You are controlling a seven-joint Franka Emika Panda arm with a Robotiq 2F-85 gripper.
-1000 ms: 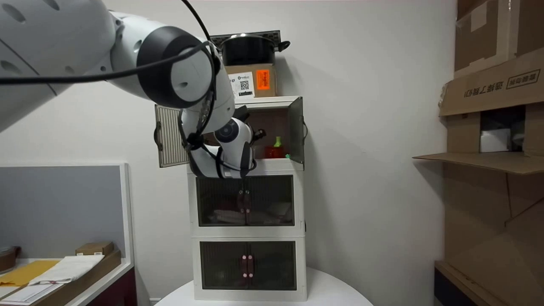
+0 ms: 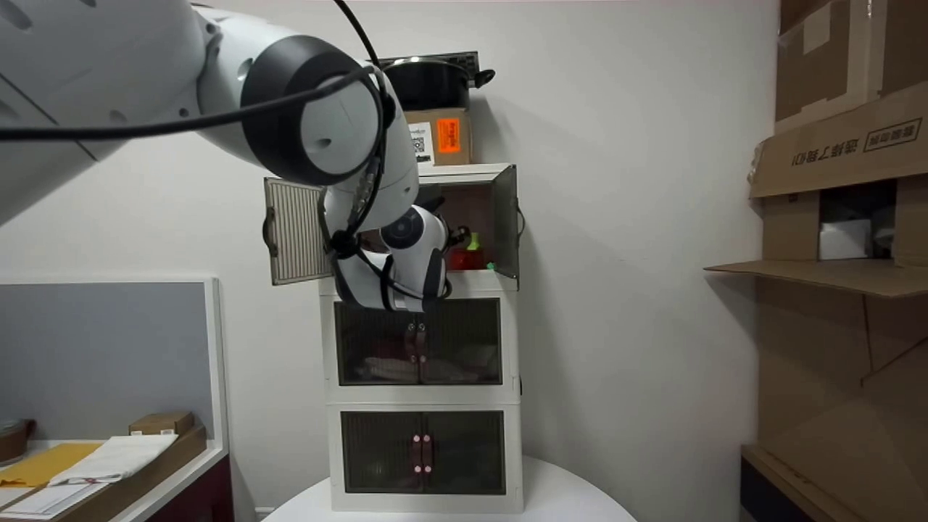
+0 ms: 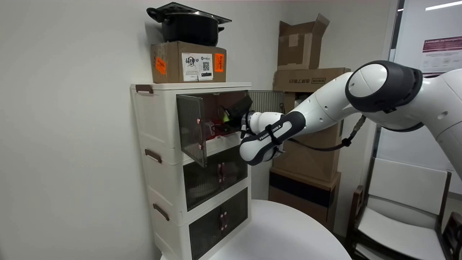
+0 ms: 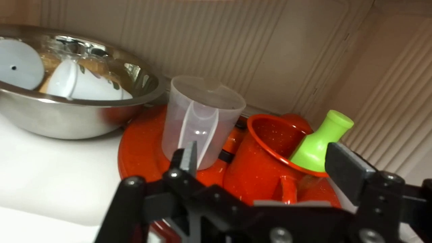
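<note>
Inside the top compartment of the white cabinet, my gripper is open, its fingers wide apart with nothing held. In the wrist view an orange-red mug with its handle toward me stands beyond and between the fingers. A lime-green bottle-shaped piece leans in the mug, close to the right finger. Left of the mug, a translucent measuring cup stands behind the left finger. Under the cup spreads a red round lid or dish.
A steel bowl holding white items sits at the left of the shelf. The open cabinet doors flank the compartment. A cardboard box and a black pot rest on top. Bare shelf lies before the bowl.
In exterior view 1 the arm has shifted right and slightly down, bringing the hand nearer the red mug and green piece. These have not visibly moved.
</note>
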